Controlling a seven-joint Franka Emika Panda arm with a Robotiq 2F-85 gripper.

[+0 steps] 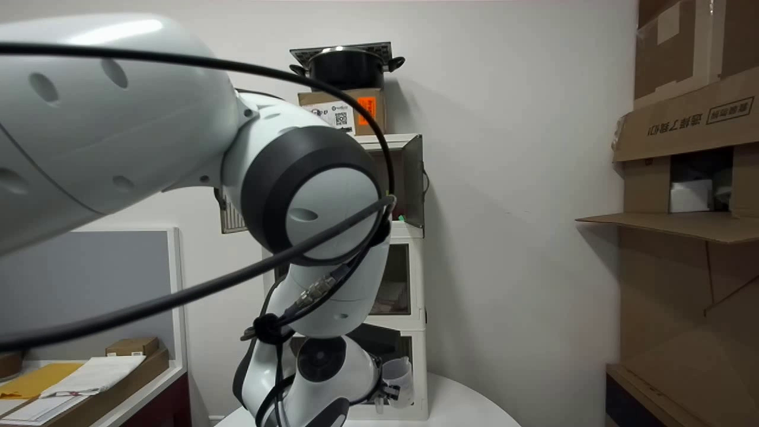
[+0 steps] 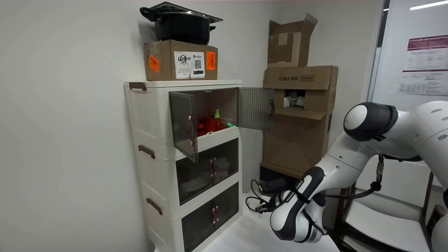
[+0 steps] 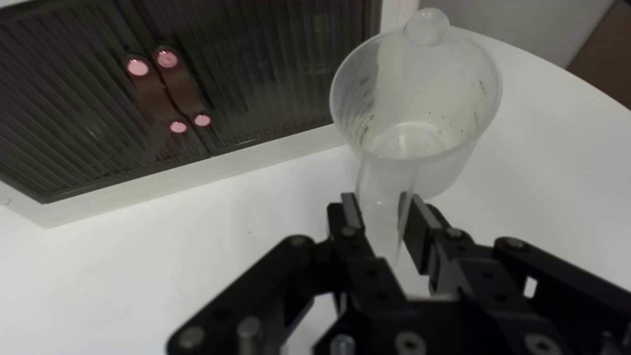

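A clear plastic measuring cup (image 3: 455,133) is in the wrist view, its open top facing the camera. My gripper is shut on the cup's handle, which passes between the black fingers. Exterior view 1 shows the cup (image 1: 398,383) in front of the lower cabinet, tilted a little, with my gripper (image 1: 391,391) at its near side. From exterior view 2 the cup cannot be made out behind the arm and cables.
A white cabinet (image 2: 168,189) stands on the white table (image 3: 236,248). Its top doors hang open, with red things (image 2: 208,124) inside; the lower doors are shut. Cardboard boxes (image 2: 289,145) stand behind. Free tabletop lies around the cup.
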